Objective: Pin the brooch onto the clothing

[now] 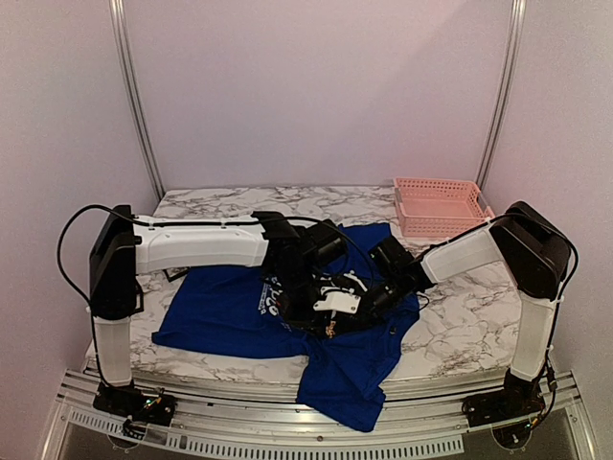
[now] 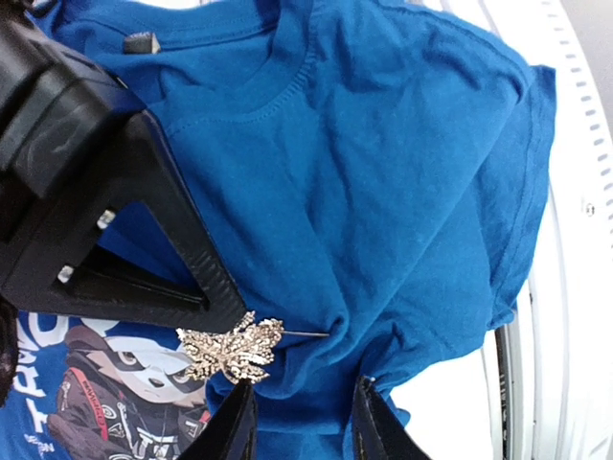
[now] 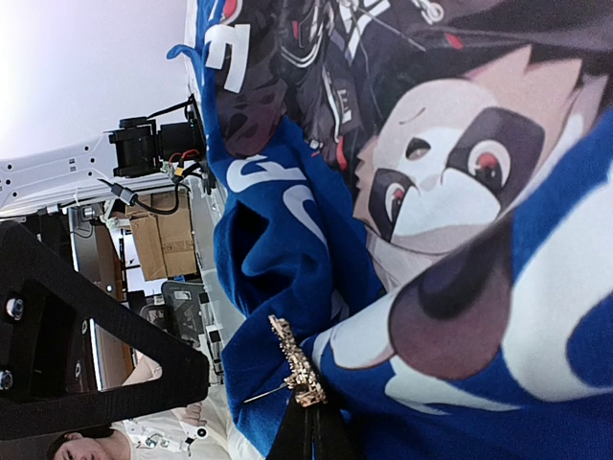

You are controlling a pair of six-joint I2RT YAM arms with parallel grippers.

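Observation:
The blue printed T-shirt (image 1: pixel 220 316) is bunched under both arms. The gold leaf brooch (image 2: pixel 230 350), its pin sticking out sideways, lies at a raised fold of the cloth; whether the pin is through fabric I cannot tell. My left gripper is part open above the shirt, its fingertips below the brooch in its wrist view, nothing clearly between them. My right gripper is shut at the brooch (image 3: pixel 297 359), down in the fold; what its fingers pinch is hard to see.
A pink plastic basket (image 1: pixel 441 228) stands at the back right of the marble table (image 1: pixel 460 345). The table's back left is clear. The shirt hangs over the front edge.

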